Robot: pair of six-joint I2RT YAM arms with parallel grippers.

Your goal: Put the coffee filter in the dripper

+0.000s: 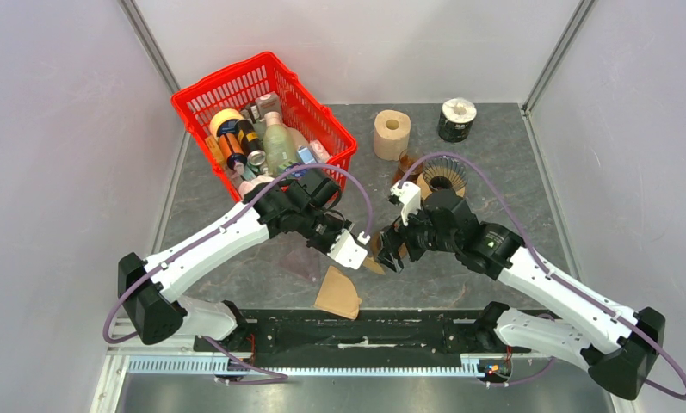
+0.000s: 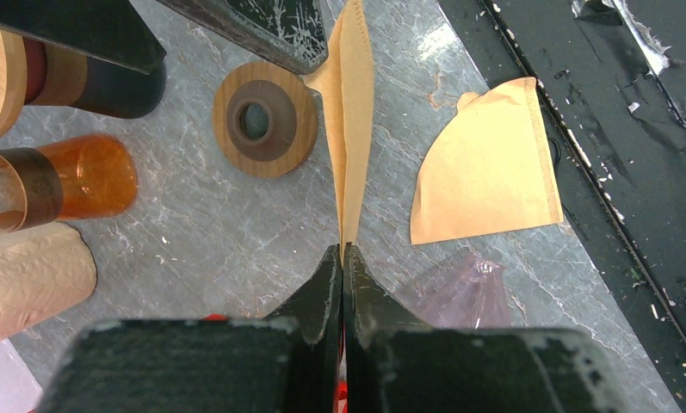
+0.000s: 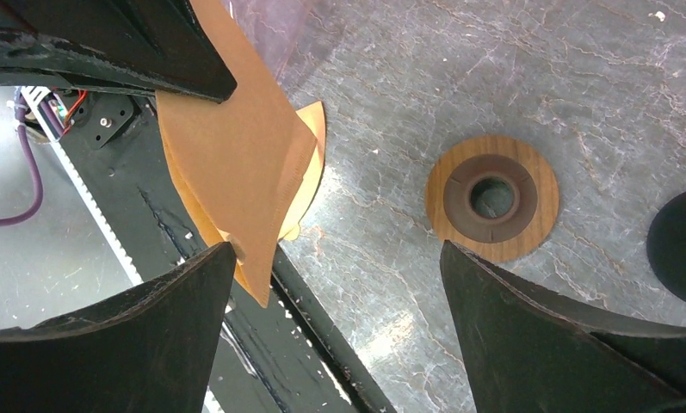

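A tan paper coffee filter (image 2: 355, 129) is pinched by its edge in my left gripper, shut on the thin paper. My right gripper stands open; one of its fingers (image 3: 184, 292) meets the filter's free corner, while the space between the fingers is otherwise empty. Below, a wooden ring with a brown insert and central hole (image 3: 492, 198) lies on the table. Behind the right arm, a dark wire cone dripper (image 1: 443, 172) is partly visible in the top view. The left fingertips are hidden there.
Another filter (image 2: 490, 163) lies flat near the table's front edge, beside a clear plastic bag (image 2: 468, 292). A loaded red basket (image 1: 326, 120) stands back left. An amber glass (image 2: 98, 176), paper roll (image 1: 392, 135) and dark canister (image 1: 456, 120) stand behind the arms.
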